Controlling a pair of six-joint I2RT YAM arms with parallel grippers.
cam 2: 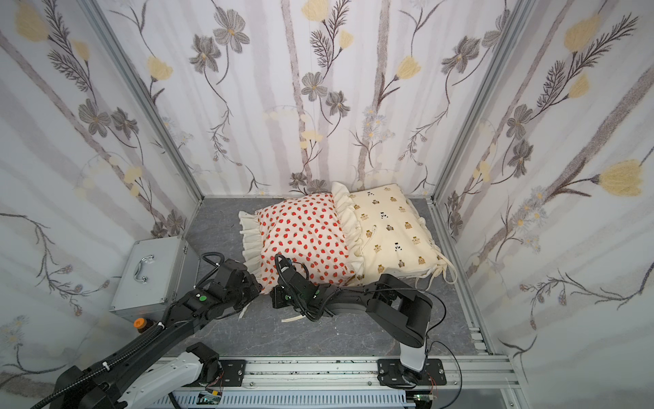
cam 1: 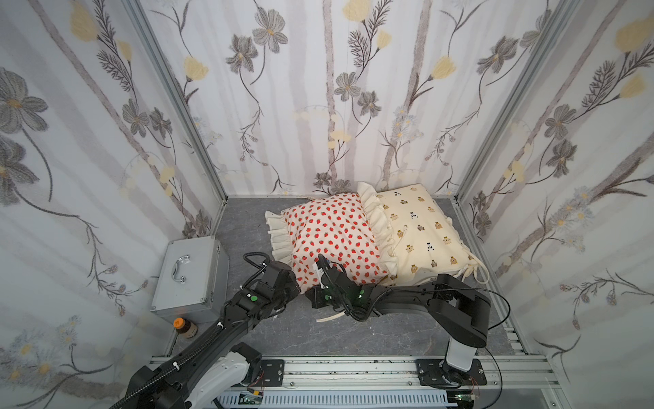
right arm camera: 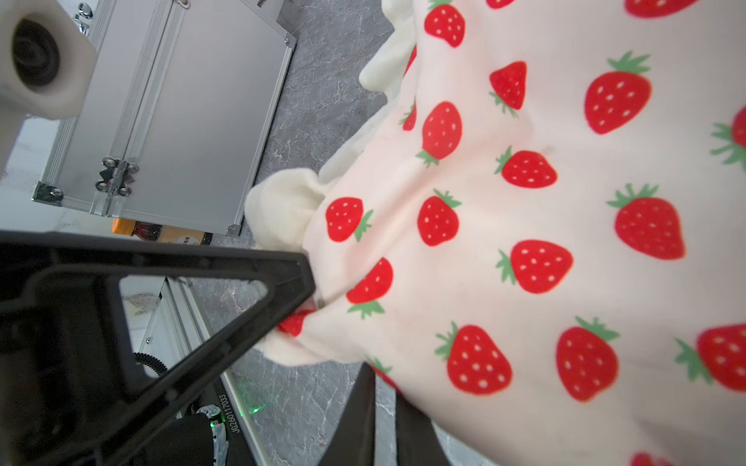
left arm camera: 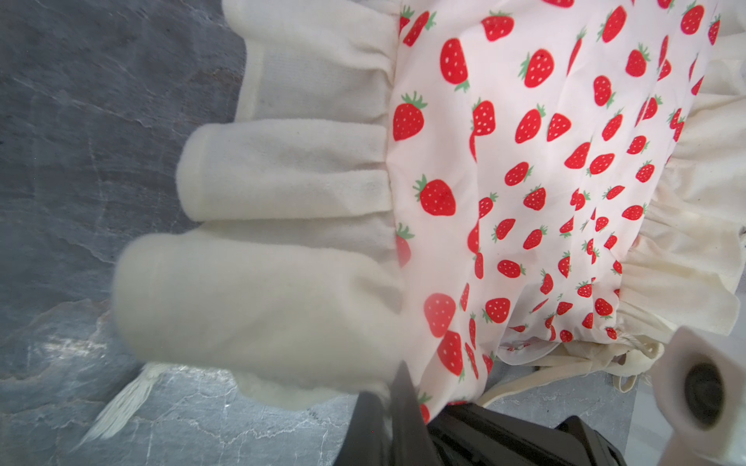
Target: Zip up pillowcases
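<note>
The strawberry pillowcase with cream ruffles lies back-centre, left of the cream animal-print pillowcase. My left gripper is shut at the strawberry pillowcase's front-left corner; the right wrist view shows the corner fabric pinched at its fingertips. My right gripper is low at the front edge of the strawberry pillowcase, just beside the left one, its tips partly under the fabric; whether it holds cloth is hidden. No zipper can be made out clearly.
A silver case and an orange-capped bottle stand at the left. Patterned walls enclose the back and sides. A strip of bare grey floor runs along the front.
</note>
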